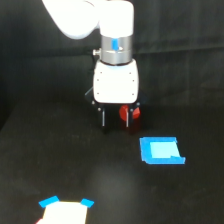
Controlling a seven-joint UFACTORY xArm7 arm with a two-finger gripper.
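Note:
My gripper [115,118] points down at the dark table with its two thin fingers spread apart; it stands open, and nothing shows between the fingers apart from the near edge of a red object. That red object [135,111], small and blocky, sits at the right finger, which partly covers it. Whether finger and object touch, I cannot tell.
To the right on the table is a pale square [163,150] framed by blue tape. At the bottom left lies another pale patch [65,213] with blue tape at its corners. The dark table [95,165] between them is clear.

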